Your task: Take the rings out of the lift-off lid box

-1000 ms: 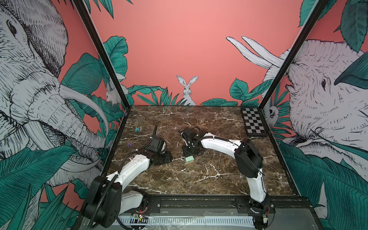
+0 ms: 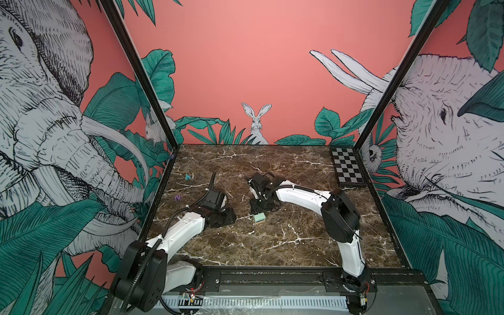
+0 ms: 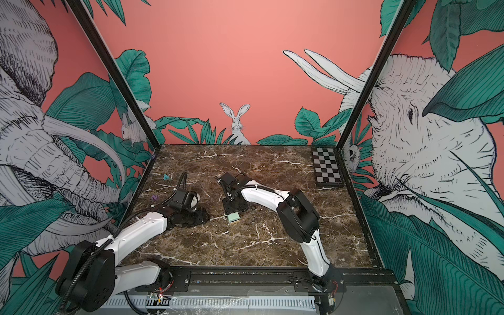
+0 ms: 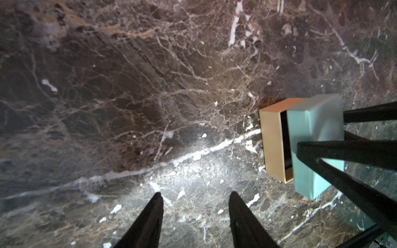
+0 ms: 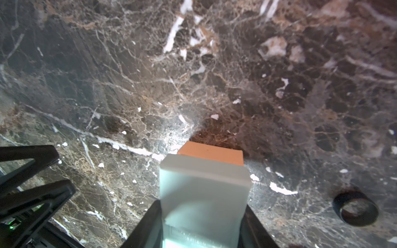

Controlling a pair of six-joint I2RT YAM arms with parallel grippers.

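A tan box sits on the marble table, part of its dark inside showing through a gap under its pale green lid. My right gripper has a finger against each side of this lid, which looks raised above the box. In the right wrist view the lid hides most of the box, leaving an orange side visible. No rings show inside the box. My left gripper is open to the left of the box, with only bare table between its fingers.
A short black ring-like piece lies to the right of the box. Small blue and purple objects are at the table's left side. A checkered board occupies the far right corner. The front of the table is clear.
My right gripper and the green lid have shifted only slightly. The left arm stays almost where it was.
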